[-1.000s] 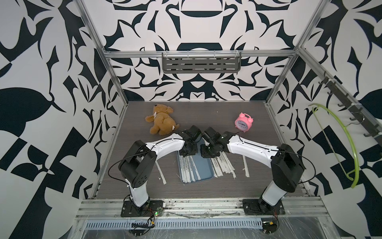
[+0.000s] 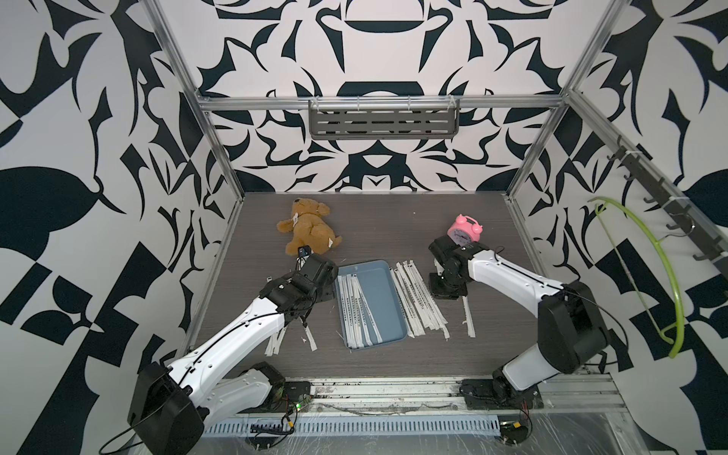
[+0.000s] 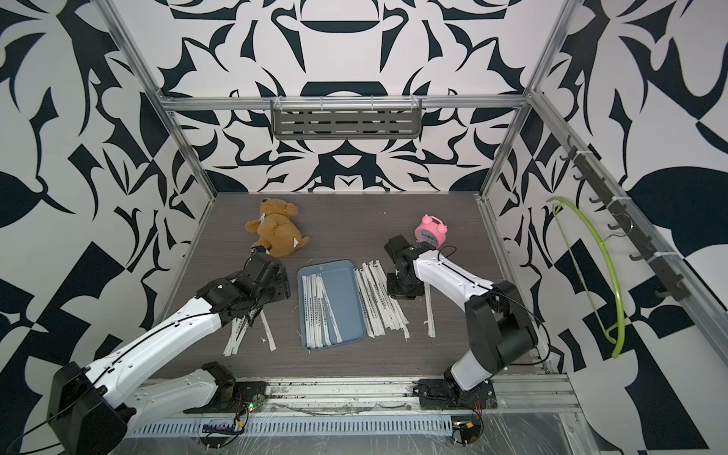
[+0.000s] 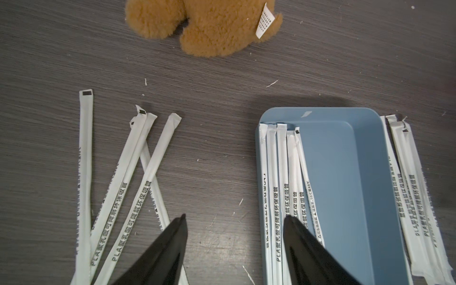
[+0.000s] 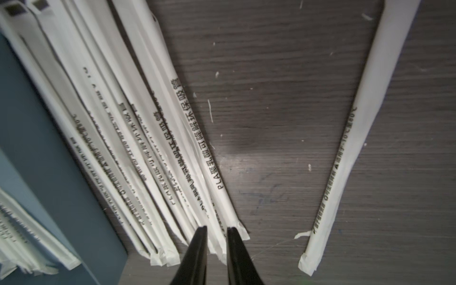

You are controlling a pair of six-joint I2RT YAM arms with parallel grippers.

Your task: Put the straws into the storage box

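The blue storage box (image 2: 389, 303) lies mid-table. Several paper-wrapped straws (image 4: 282, 190) rest along its left side, the rightmost a little slanted. Right of the box is a dense row of loose straws (image 5: 142, 142), with a single straw (image 5: 351, 137) farther right. Left of the box, several straws (image 4: 125, 182) lie loose, some crossing. My left gripper is open above the table near the box's left edge, nothing between its fingers. Also empty and open, though with only a narrow gap, my right gripper hangs over the lower ends of the right row.
A brown plush toy (image 2: 308, 226) sits behind the box at the left. The pink alarm clock (image 2: 464, 229) stands close behind my right arm. Bare table lies at the back centre, and the right part of the box is empty.
Both arms have moved apart from over the box: the left one leftward, the right one rightward to the row of straws. The straws in the box keep their places.
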